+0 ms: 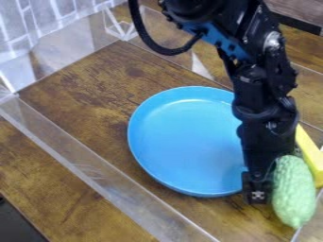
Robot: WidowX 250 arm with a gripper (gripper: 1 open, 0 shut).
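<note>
My black gripper (265, 180) points down at the right, low over the right rim of a blue plate (177, 142), beside a pale green textured object (294, 194) that looks like a vegetable or toy. Its fingertips are dark and partly hidden against that object, with no object clearly held between them. A yellow item (311, 156) lies behind the green one at the right edge.
The wooden surface (89, 90) is bare left of the plate. Clear plastic strips or walls run along the left and front. A white grid-patterned object (51, 28) stands at the back left.
</note>
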